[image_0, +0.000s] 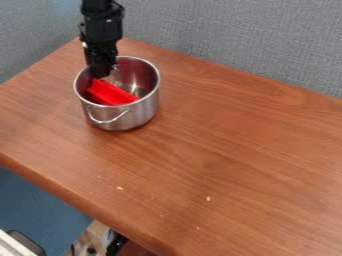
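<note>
A steel pot (140, 113) with a wire handle stands on the wooden table toward the upper left. A red elongated object (111, 92) lies tilted inside it. My black gripper (102, 70) reaches down from above to the pot's back-left rim, just behind the red object. Its fingertips are small and dark against the pot, so whether they are open or shut, or touch the rim, is hard to see.
The wooden table (241, 170) is clear to the right and front of the pot. Grey padded walls stand behind. The table's front-left edge drops to a blue floor with some objects at the bottom left.
</note>
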